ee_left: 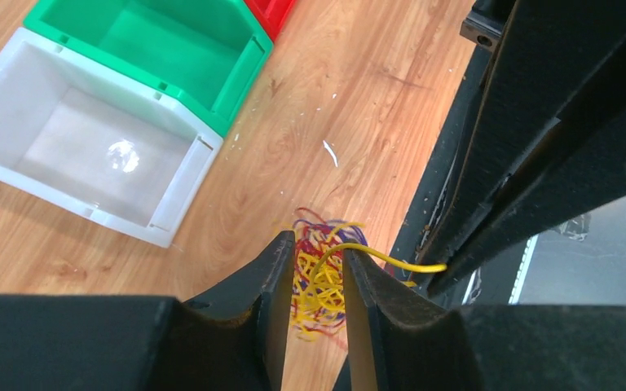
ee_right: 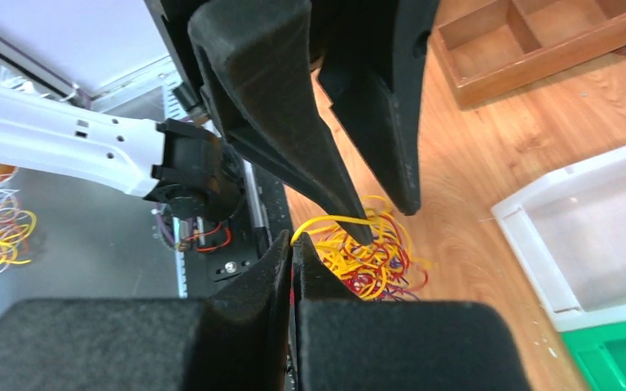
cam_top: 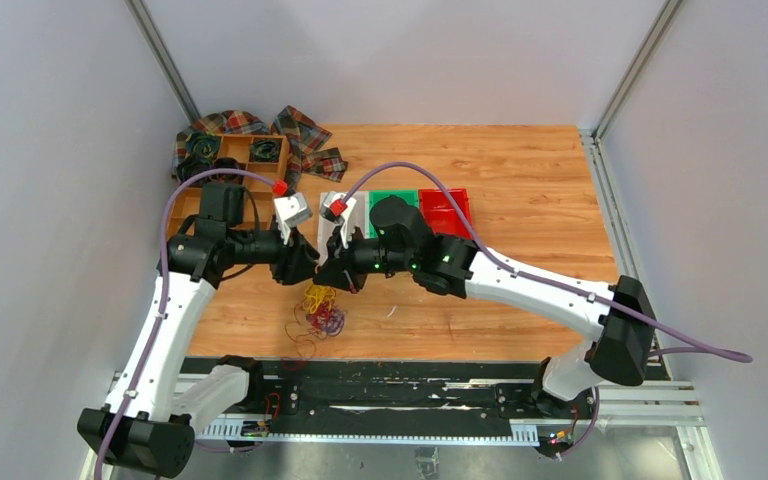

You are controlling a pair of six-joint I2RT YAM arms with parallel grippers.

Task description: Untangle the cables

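Observation:
A tangle of yellow, red and purple cables [cam_top: 322,310] hangs beneath the two grippers, which meet at the top view's middle. In the right wrist view a yellow strand [ee_right: 330,218] comes up from between the shut fingers of my right gripper and crosses a finger of my left gripper. In the left wrist view the tangle [ee_left: 318,285] shows beyond my left fingertips, and the yellow strand [ee_left: 407,265] runs over them toward the right gripper. How far open the left gripper is varies by view; it looks part open.
Behind the grippers stand white [ee_left: 98,138], green [ee_left: 171,49] and red [cam_top: 445,210] bins. A wooden organiser [cam_top: 260,150] with plaid cloth lies at the back left. The table's right third is clear.

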